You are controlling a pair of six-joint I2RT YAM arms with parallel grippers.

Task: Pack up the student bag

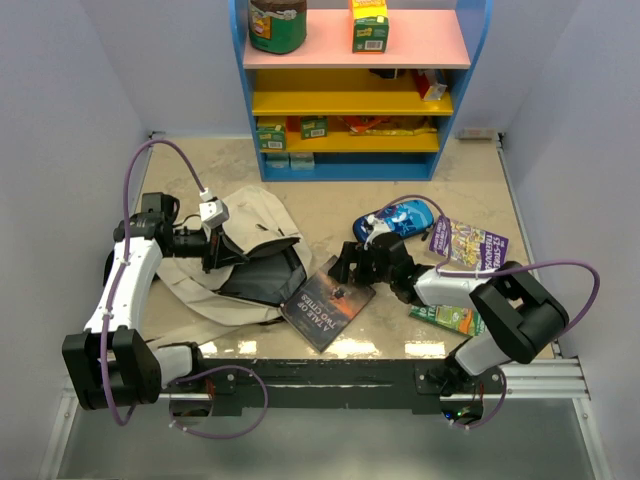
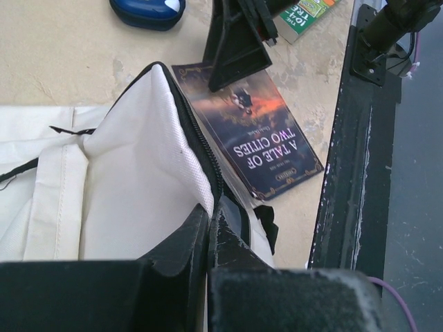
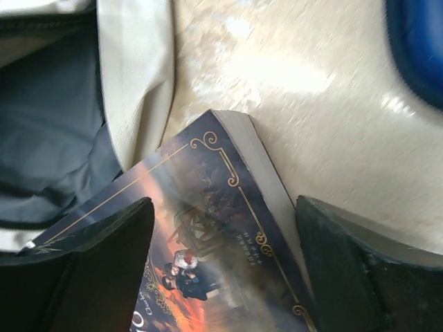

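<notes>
The cream student bag (image 1: pixel 255 210) lies open on the left, its dark interior showing. My left gripper (image 1: pixel 228 252) is shut at its zipped upper edge, seen close in the left wrist view. "A Tale of Two Cities" (image 1: pixel 325 312) lies flat beside the bag's right side. My right gripper (image 1: pixel 350 262) is low over that book's upper part. In the right wrist view its two fingers straddle the cover (image 3: pixel 208 249), the right one at the spine or page edge, part open; a firm hold cannot be told.
A blue case (image 1: pixel 405 215) lies above the book, with a purple book (image 1: pixel 470 240) and a green book (image 1: pixel 440 318) on the right. A shelf unit (image 1: pixel 345 170) with boxes stands at the back.
</notes>
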